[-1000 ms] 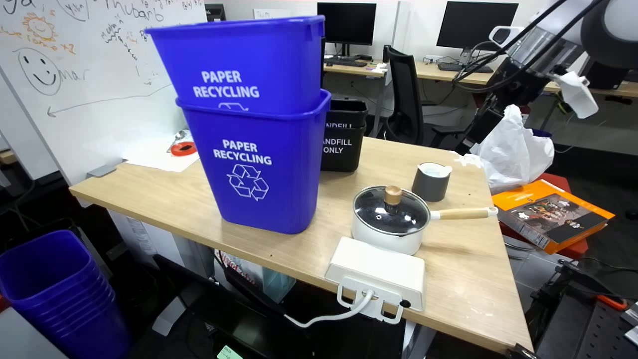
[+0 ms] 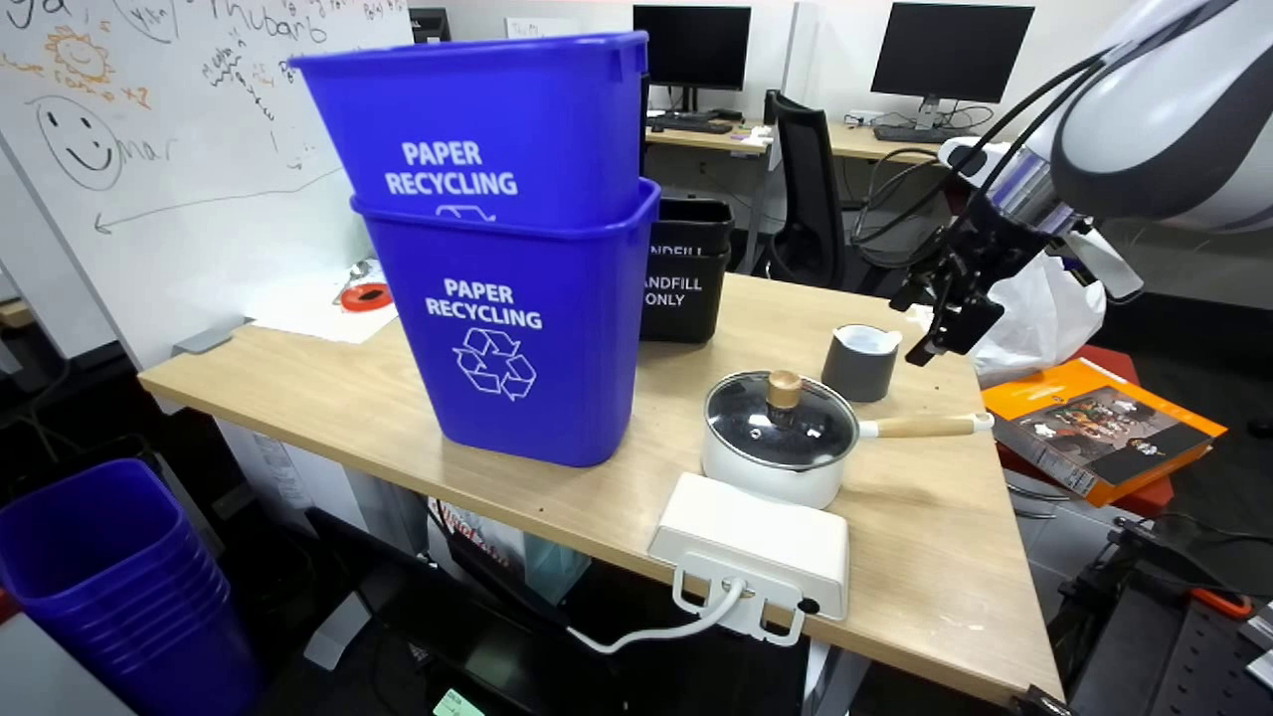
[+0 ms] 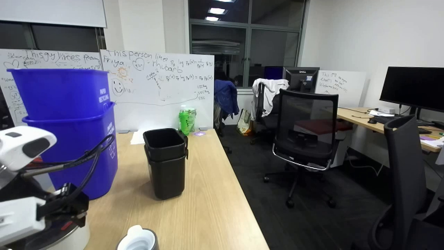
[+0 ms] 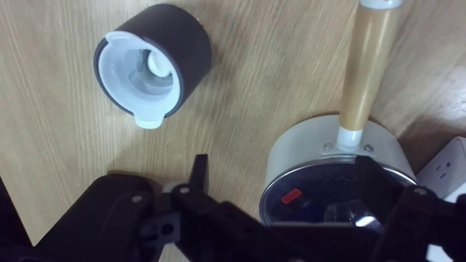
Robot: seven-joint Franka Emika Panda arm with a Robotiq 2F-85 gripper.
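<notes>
My gripper point(image 2: 932, 328) hangs in the air above the right end of the table, open, with nothing between its fingers. In the wrist view one finger point(image 4: 200, 172) shows over bare wood and the other overlaps the dark lid of the pot. The white pot point(image 4: 301, 139) has a wooden handle, and its glass lid point(image 2: 749, 420) with a wooden knob is on. Beside it stands a dark grey cup point(image 4: 192, 43) with a pale inside; a small white piece point(image 4: 160, 64) shows within. The cup is apart from the fingers.
A white power strip box point(image 2: 752, 531) sits at the table's near edge, close to the pot. Stacked blue recycling bins point(image 2: 525, 322) and black landfill bins point(image 3: 168, 175) stand farther left. Bare table point(image 2: 925, 537) lies right of the pot.
My arm has swung in over the table from the far right edge and turned, bringing the gripper near the cup and pot handle. The objects on the table have not moved.
</notes>
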